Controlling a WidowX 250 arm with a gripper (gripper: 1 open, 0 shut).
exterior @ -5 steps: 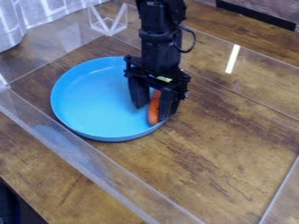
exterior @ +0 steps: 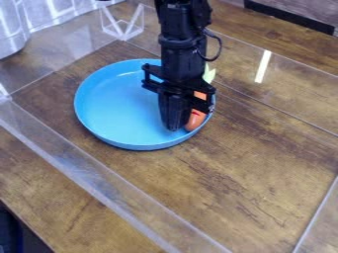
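Observation:
My black gripper (exterior: 177, 99) hangs over the right half of a round blue plate (exterior: 113, 104), its lower end down inside the plate. An orange object (exterior: 196, 119) lies at the plate's right edge, partly hidden behind the gripper. The fingers are dark. A small pale yellow-green item (exterior: 209, 75) shows behind the gripper at the back right.
The wooden table (exterior: 251, 183) is clear to the right and in front. Clear plastic items stand at the upper left.
Over the last second my gripper has shifted slightly, and the orange object has gone from upright in front of it to further right, partly behind it. The gripper's fingers missed the orange object as they closed, and are now shut with nothing between them.

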